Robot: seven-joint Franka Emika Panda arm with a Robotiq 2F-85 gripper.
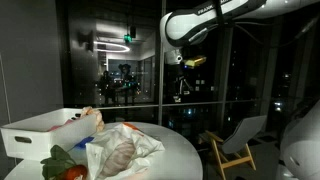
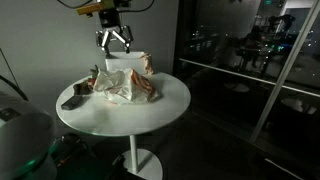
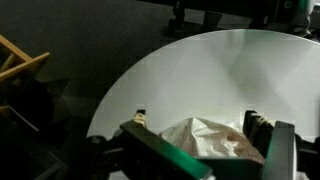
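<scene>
My gripper [image 2: 114, 45] hangs above the far side of the round white table [image 2: 168, 102], its fingers apart and nothing visible between them. In the wrist view the gripper spans the lower part of the picture, and a pale crumpled bag or wrapping [image 3: 208, 135] shows on the table below and beyond it. That same crumpled wrapping [image 1: 125, 148] lies near the table's middle in exterior view 1, with a tan, rounded part in front. Behind it, on the table, stands a white open box [image 1: 40, 137].
Dark green leafy and red items [image 1: 75, 172] lie beside the wrapping at the near left. A dark object [image 2: 72, 102] rests near the table's left edge. The table's right edge is bare. A wooden-framed chair [image 1: 236, 148] stands off the table.
</scene>
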